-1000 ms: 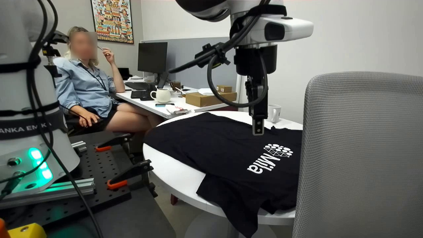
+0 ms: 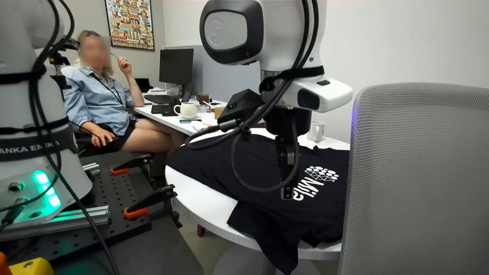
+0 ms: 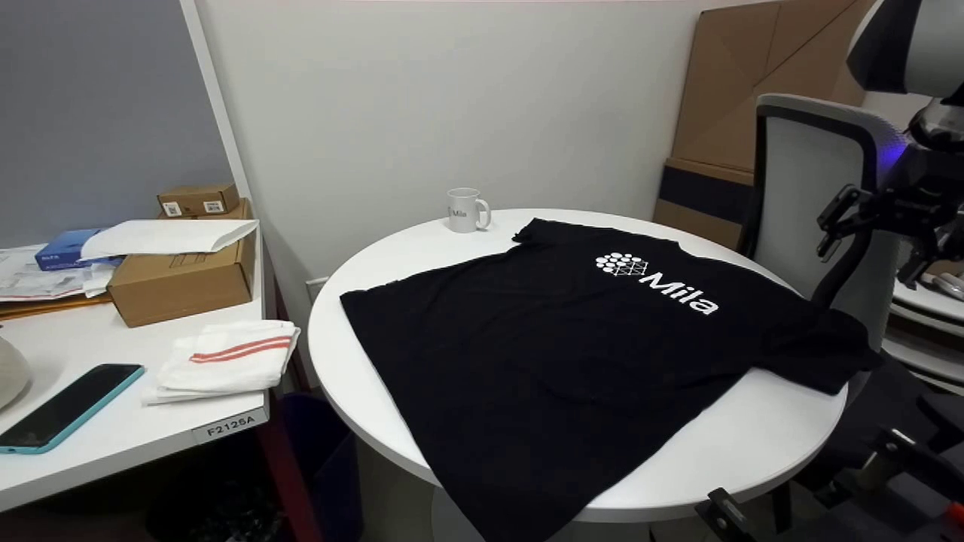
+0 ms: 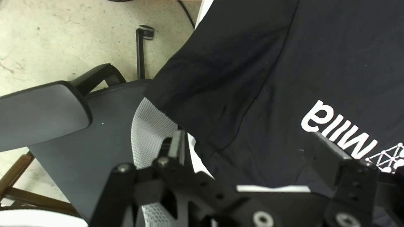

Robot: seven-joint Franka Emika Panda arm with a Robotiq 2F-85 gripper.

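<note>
A black T-shirt [image 3: 542, 361] with a white "Mila" print lies spread over a round white table [image 3: 786, 415]. One sleeve [image 2: 275, 243] droops past the table's edge in exterior view 1. My gripper [image 2: 287, 194] points downward, its fingertips just left of the print in that view. At the right side of exterior view 2 the gripper [image 3: 867, 257] shows above the sleeve end of the shirt. The wrist view has the fingers [image 4: 176, 145] wide apart, with shirt fabric [image 4: 242, 125], the grey mesh chair and floor visible below. The gripper is open and holds nothing.
A white mug [image 3: 465, 211] stands at the table's back edge. A grey mesh chair [image 2: 421, 183] is close by the table on the right in exterior view 1. The side desk carries a folded white cloth [image 3: 226, 357], a phone [image 3: 68, 406] and boxes [image 3: 185, 280].
My gripper has come down toward the shirt and shifted a little left in exterior view 1. The shirt, table and chair look unmoved.
</note>
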